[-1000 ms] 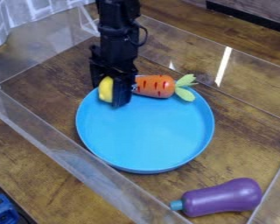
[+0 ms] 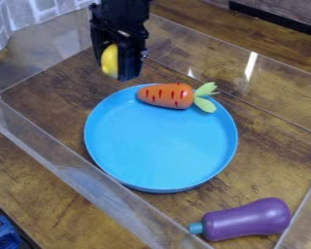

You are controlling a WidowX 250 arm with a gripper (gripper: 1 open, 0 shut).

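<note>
My black gripper (image 2: 114,60) is at the top left of the camera view, shut on a yellow object (image 2: 110,60) that hangs above and behind the blue plate (image 2: 158,146). An orange toy carrot (image 2: 163,95) with pale green leaves lies on the back part of the plate. A purple toy eggplant (image 2: 247,219) lies on the wooden surface at the lower right, apart from the plate.
Clear plastic walls run along the left and front of the wooden surface (image 2: 48,170). Bare wood lies right of the plate and to the back right. A small blue item (image 2: 3,235) sits at the lower left corner.
My gripper has risen from the plate's back left, moving up the view and slightly left with the yellow object in it. The carrot and plate look unmoved.
</note>
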